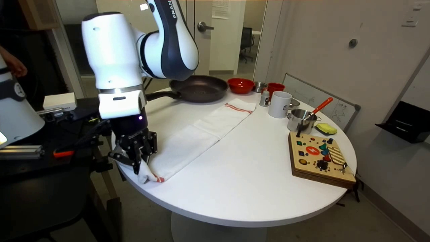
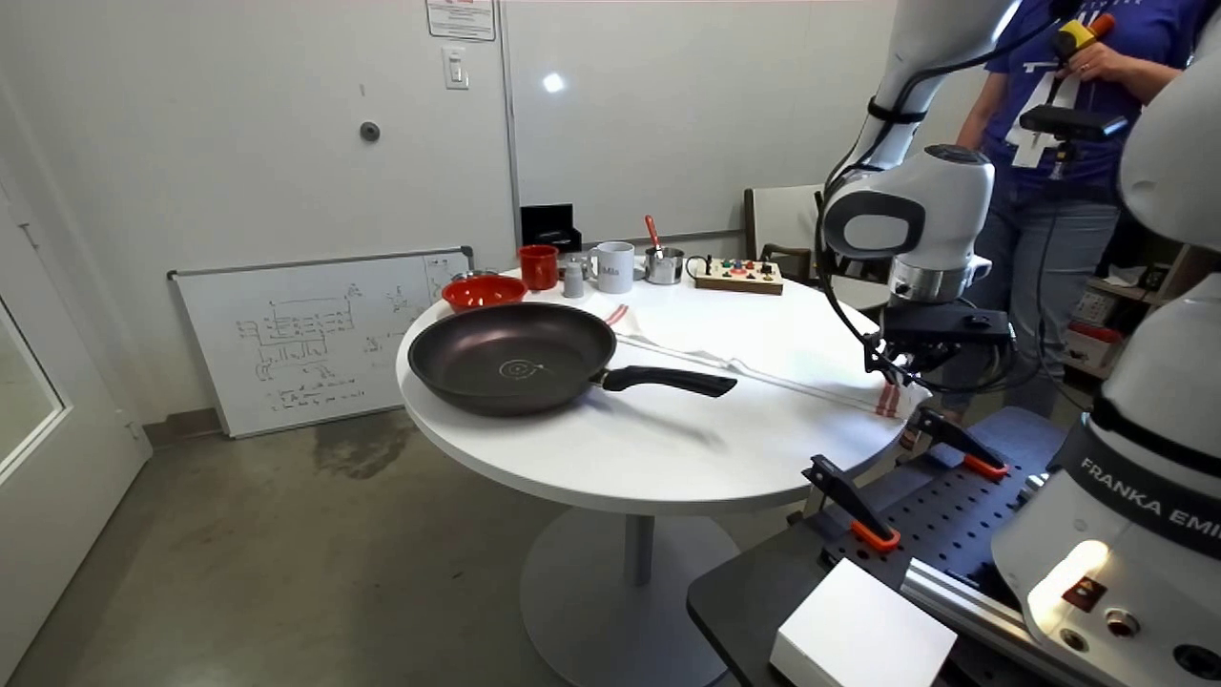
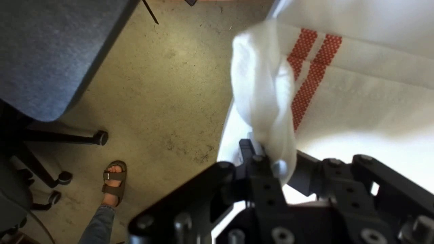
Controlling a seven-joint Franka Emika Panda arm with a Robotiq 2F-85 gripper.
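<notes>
A long white towel (image 1: 187, 147) with red stripes at both ends lies across the round table, its far end near the mug. My gripper (image 1: 141, 163) is at the table's near left edge, shut on the towel's close end. In the wrist view a bunched fold of the towel (image 3: 260, 85) rises from between the dark fingers, with the red stripes just beside it. The second exterior view has the gripper (image 2: 899, 372) low at the table's right edge, over the striped end. Part of the gripped cloth is hidden by the fingers.
A dark frying pan (image 1: 203, 88) stands at the back, handle toward the arm. Beyond the towel are a red bowl (image 1: 241, 85), a white mug (image 1: 280, 105), a steel pot (image 1: 302, 120) and a wooden switch board (image 1: 320, 157). The front middle is bare.
</notes>
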